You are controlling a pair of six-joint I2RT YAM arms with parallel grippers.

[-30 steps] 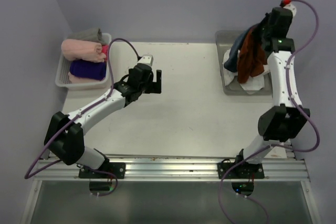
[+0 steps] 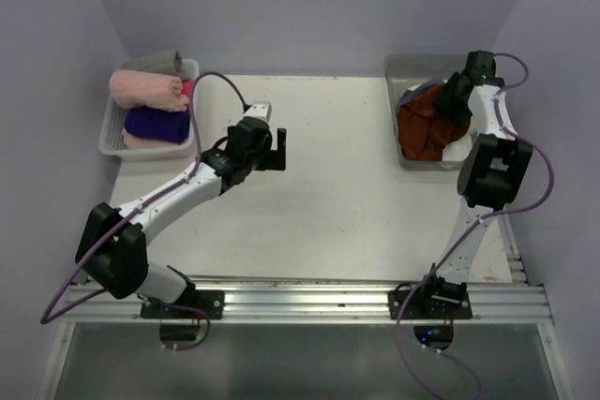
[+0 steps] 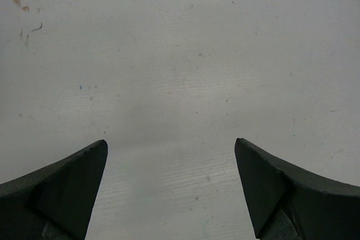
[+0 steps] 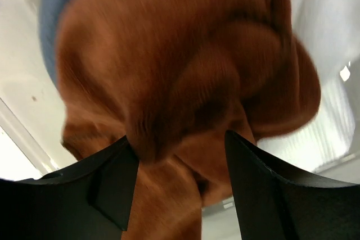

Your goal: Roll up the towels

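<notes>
A crumpled rust-brown towel (image 2: 427, 126) lies in the grey bin (image 2: 400, 153) at the right, over a blue one (image 4: 49, 26) and something white (image 2: 458, 148). My right gripper (image 2: 456, 100) is down at the bin above the brown towel. Its fingers stand open in the right wrist view, with a blurred fold of brown cloth (image 4: 169, 43) in front of and between the fingertips; nothing is clamped. Over the table's left part hangs my open left gripper, with only bare white surface showing beneath it.
At the far left stands a white basket (image 2: 112, 128) holding rolled towels: pink (image 2: 145, 89), purple (image 2: 157, 124) and grey (image 2: 162, 63). Between basket and bin the white tabletop (image 2: 328, 175) is clear. Grey walls close in both sides and the back.
My right gripper, earlier raised with the brown towel hanging from it, has come down to the bin and opened. The towel now lies heaped there. The left arm has hardly moved.
</notes>
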